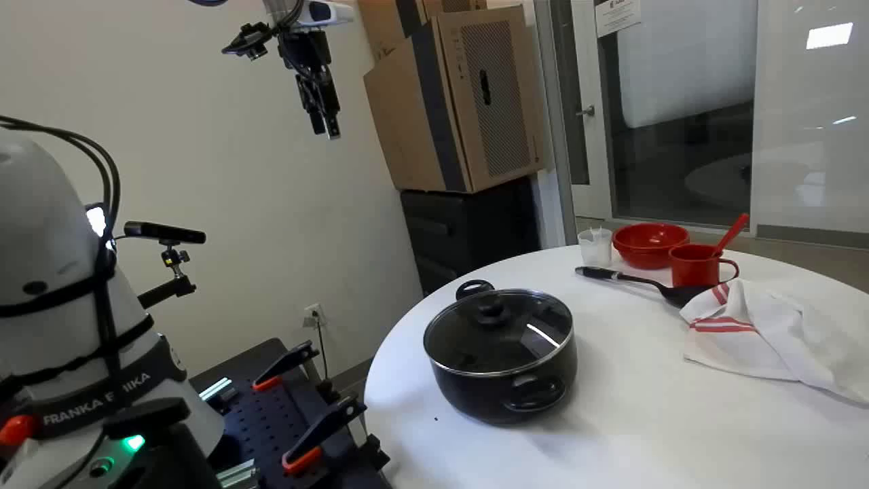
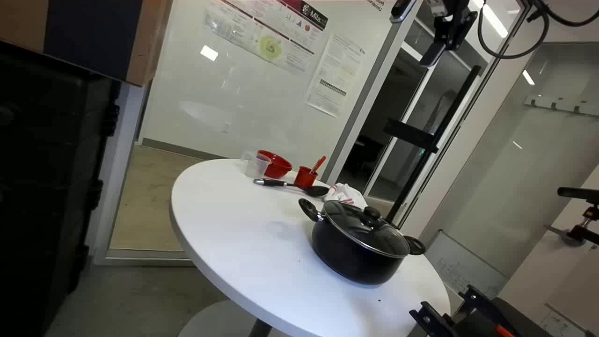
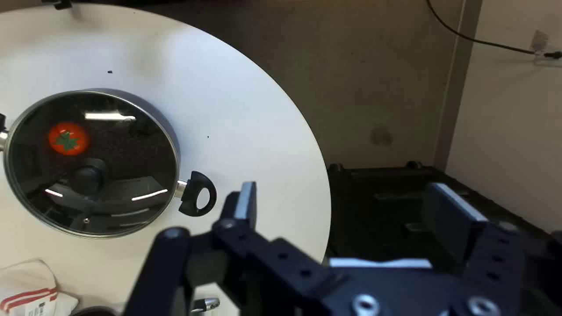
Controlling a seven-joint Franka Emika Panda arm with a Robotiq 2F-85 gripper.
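On the round white table stands a black pot (image 1: 502, 392), covered by a glass lid (image 1: 505, 330) with a black knob (image 3: 87, 181). Through the glass in the wrist view, a red tomato (image 3: 68, 138) with a green top shows inside the pot. My gripper (image 1: 327, 135) hangs high above and apart from the table, toward the wall side. In the wrist view its fingers (image 3: 246, 202) stand wide apart, open, with nothing between them. The pot's side handle (image 3: 198, 194) lies left of the fingers there.
Beyond the pot are a black spoon (image 1: 627, 278), a red mug (image 1: 694, 266) with a red utensil, red bowls (image 1: 650, 244), a clear cup (image 1: 595, 247) and a white towel (image 1: 757, 334) with red stripes. Cardboard boxes (image 1: 489, 98) stand behind. The table's near side (image 2: 241, 247) is clear.
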